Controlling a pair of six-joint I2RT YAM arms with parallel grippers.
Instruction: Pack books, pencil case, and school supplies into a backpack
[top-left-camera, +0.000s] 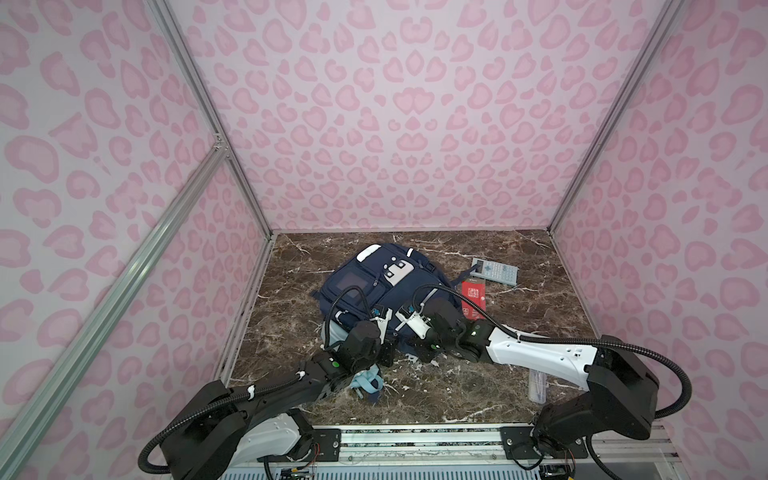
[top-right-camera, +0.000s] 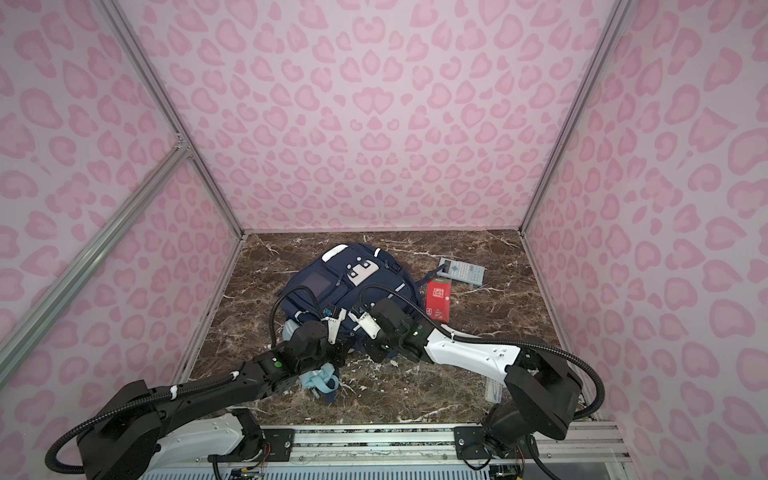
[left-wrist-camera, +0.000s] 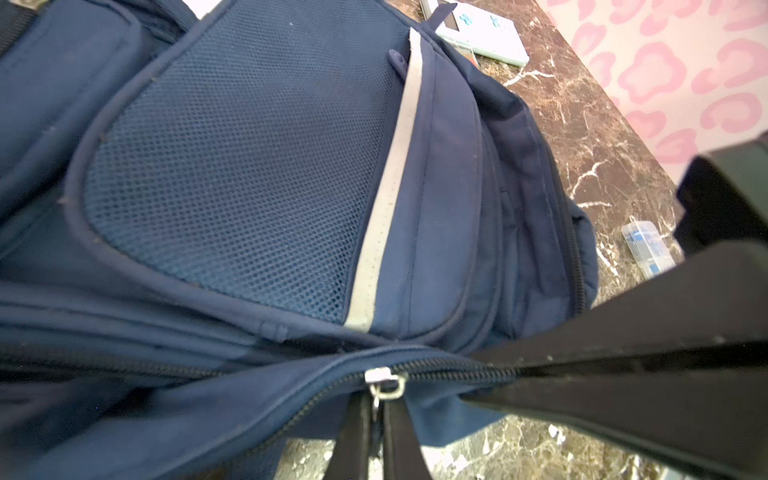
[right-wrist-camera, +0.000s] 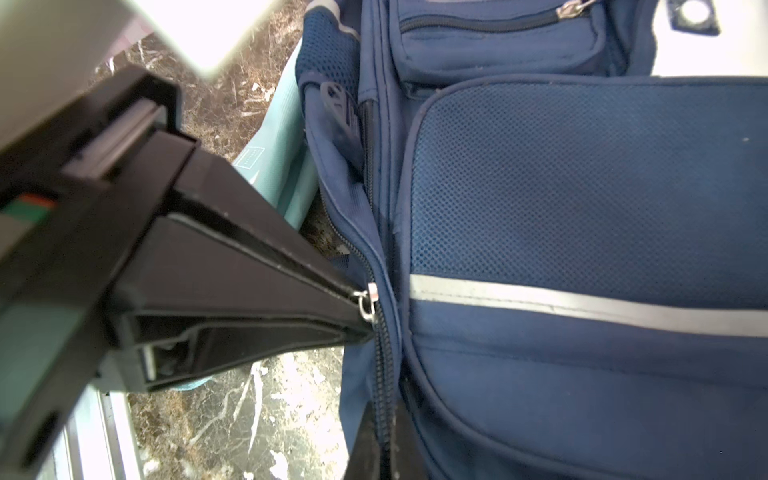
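The navy backpack (top-left-camera: 384, 272) lies on the marble table with a zip along its near side. In the left wrist view my left gripper is at the metal zipper pull (left-wrist-camera: 384, 380); whether it grips it is unclear. The right wrist view shows its dark fingers beside that pull (right-wrist-camera: 368, 304). My right gripper is shut at the zip line, nothing clearly held. A red book (top-right-camera: 438, 300), pale calculator (top-left-camera: 494, 270) and clear case (top-left-camera: 537, 386) lie on the table.
Light-blue items (top-left-camera: 364, 380) lie under and in front of the backpack's left side. The table's far left (top-left-camera: 288, 256) is clear. Pink-patterned walls surround the table, with a metal rail along the front.
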